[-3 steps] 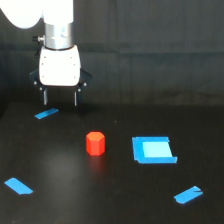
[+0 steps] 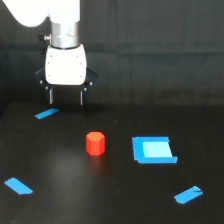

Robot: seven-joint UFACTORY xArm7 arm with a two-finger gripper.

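A red block (image 2: 95, 143), which looks six-sided, sits on the dark table near the middle. To its right is a square outlined in blue tape (image 2: 137, 150) around a light blue patch (image 2: 156, 149). My gripper (image 2: 67, 97) hangs at the upper left, up and to the left of the red block in the picture. Its two slim fingers (image 2: 82, 96) are spread wide apart, and nothing shows between them.
Blue tape strips lie at the back left (image 2: 46, 114), the front left (image 2: 18, 186) and the front right (image 2: 188, 195). A dark curtain (image 2: 150, 50) hangs behind the table. Bare tabletop surrounds the block.
My gripper has shifted slightly to the right, its fingers still apart. The red block and the taped square have not moved.
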